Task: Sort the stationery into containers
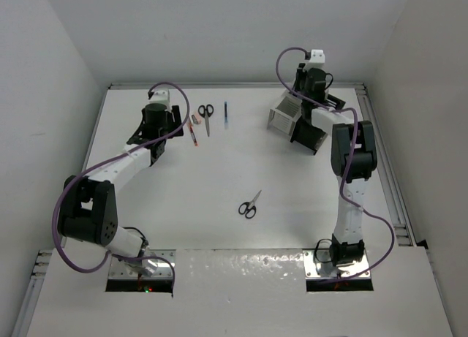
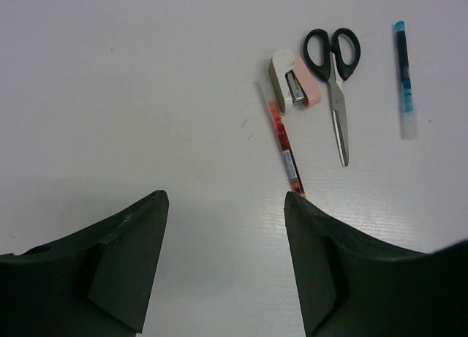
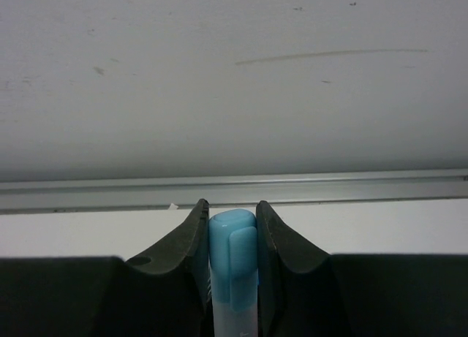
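My right gripper (image 1: 311,81) is over the white and black containers (image 1: 284,114) at the back right, shut on a light-blue-capped pen (image 3: 232,256), seen upright in the right wrist view. My left gripper stands open at the left. Before it lie an orange pen (image 2: 288,161), a pink-and-white stapler (image 2: 281,77), black scissors (image 2: 338,103) and a blue pen (image 2: 405,74). Another pair of scissors (image 1: 248,207) lies at the front middle of the table.
The table (image 1: 197,176) is white. A metal rail (image 3: 329,187) and wall run along the back, behind the containers.
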